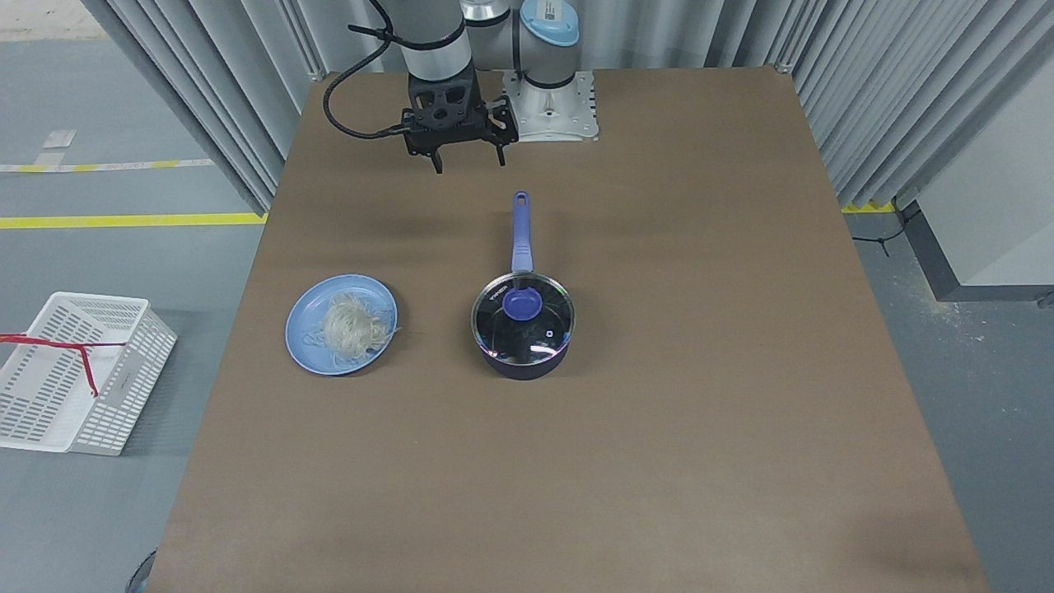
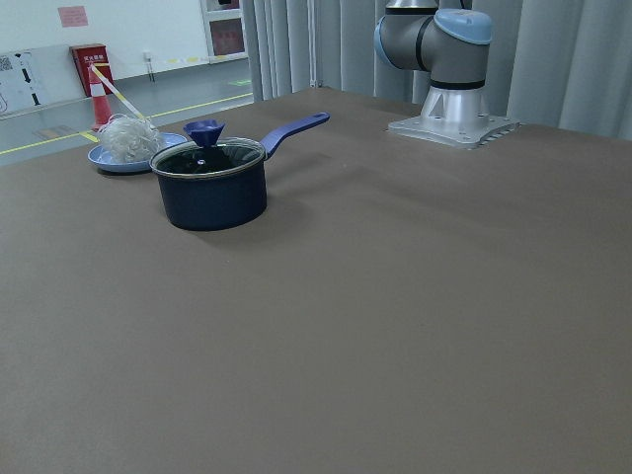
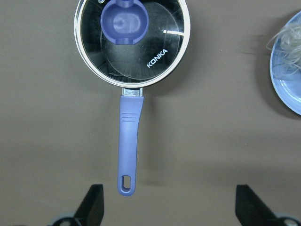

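Observation:
A dark blue saucepan with a glass lid, purple knob and long blue handle stands mid-table, handle toward the robot. Left of it in the front view, a light blue plate holds a tangle of pale noodle-like strands. My gripper hangs at the far side of the table, above and beyond the handle's end. In the wrist view its two black fingers stand wide apart with nothing between them; the gripper is out of sight in the left view.
The brown table is clear on the right and near side. A white basket is on the floor to the left. The robot's base is at the back edge.

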